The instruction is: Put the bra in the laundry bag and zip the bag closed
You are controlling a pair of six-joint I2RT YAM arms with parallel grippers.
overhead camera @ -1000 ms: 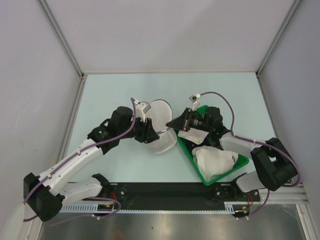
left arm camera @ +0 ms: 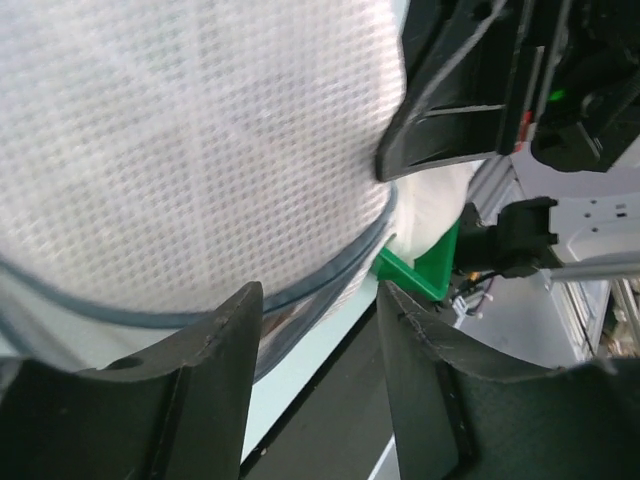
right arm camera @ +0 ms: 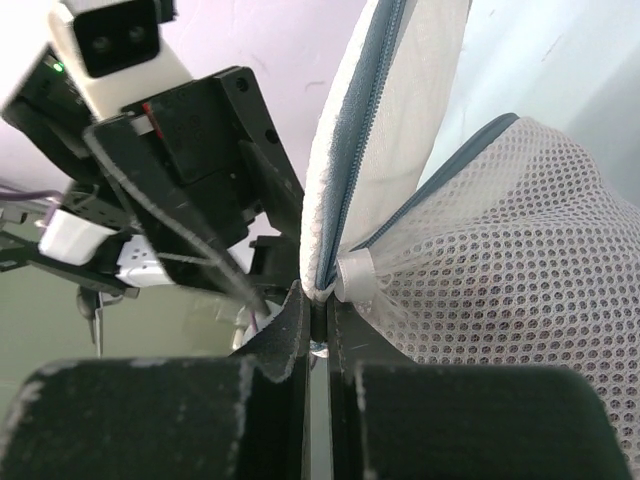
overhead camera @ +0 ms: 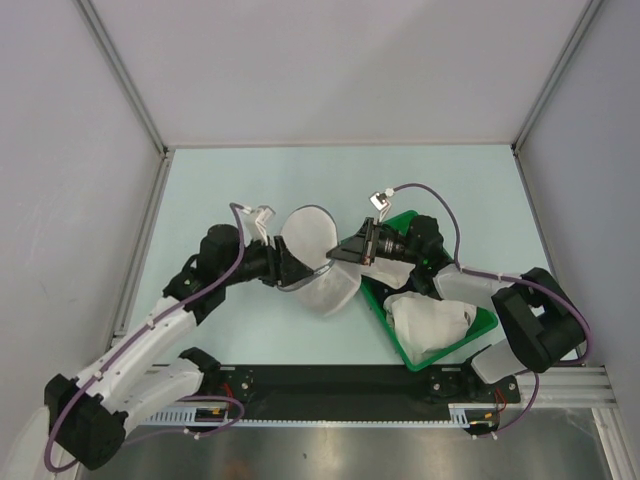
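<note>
The white mesh laundry bag (overhead camera: 310, 240) with its grey zipper edge is held up between my grippers at the table's middle. My right gripper is shut on the zipper end of the bag, with a small white tab beside its fingertips. My left gripper stands part open, its fingers either side of the bag's grey zipper edge, lower left of the right gripper; whether it touches is unclear. The mesh fabric (left arm camera: 200, 160) fills much of the left wrist view. Whether the bra is inside the bag cannot be seen.
A green tray (overhead camera: 455, 349) at the right holds white fabric and something dark, partly under my right arm. The table (overhead camera: 220, 175) is clear at the back and left.
My left gripper has shifted left and slightly down in the top view, and the bag's lower part has moved with it. The right gripper has moved slightly.
</note>
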